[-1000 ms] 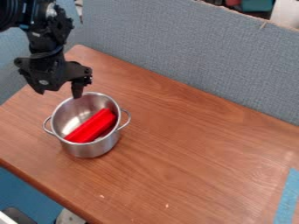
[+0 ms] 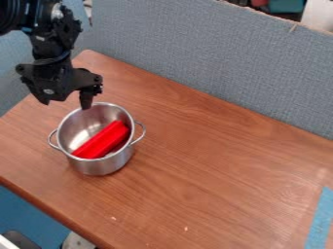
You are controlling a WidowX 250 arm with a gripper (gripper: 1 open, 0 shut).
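A steel pot (image 2: 97,164) with two side handles stands on the left part of the wooden table, holding a red elongated object (image 2: 100,141) that lies diagonally inside it. My black gripper (image 2: 65,96) is above and just behind the pot's back-left rim, its fingers pointing down and standing open. I see nothing held between them.
The wooden table (image 2: 228,170) is clear across its middle and right. A grey padded wall (image 2: 221,63) runs along the back. A light blue strip (image 2: 318,219) lies at the right edge, and some small items are at the bottom left corner.
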